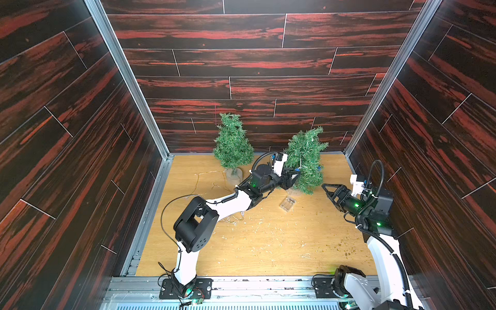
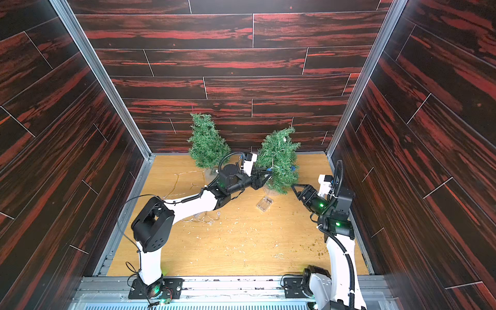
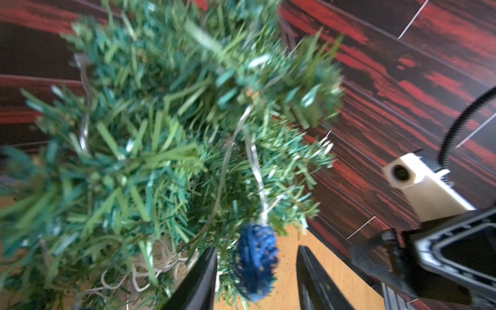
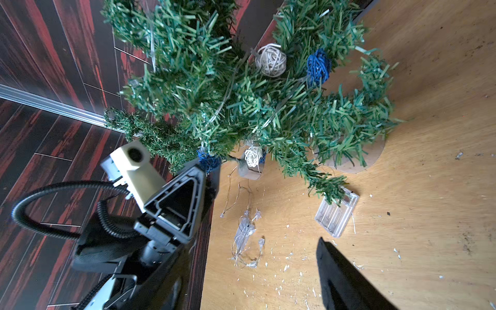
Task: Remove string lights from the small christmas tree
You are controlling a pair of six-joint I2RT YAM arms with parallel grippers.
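The small tree (image 1: 304,155) at the back right carries a string of lights with a clear wire. Blue and white woven balls hang on it: a blue ball (image 4: 318,67) and a white ball (image 4: 270,60) show in the right wrist view. My left gripper is at the tree's left side, open, with a blue ball (image 3: 256,261) between its spread fingers, apparently untouched. To the right of the tree, my right gripper (image 1: 330,193) stands clear of the branches; its fingers (image 4: 343,279) are apart with nothing between them.
A clear battery box (image 4: 336,211) lies on the table in front of the tree. A second tree (image 1: 232,142) stands at the back left. A loose light string (image 4: 243,235) and white scraps lie on the table, whose front middle (image 1: 279,248) is otherwise open.
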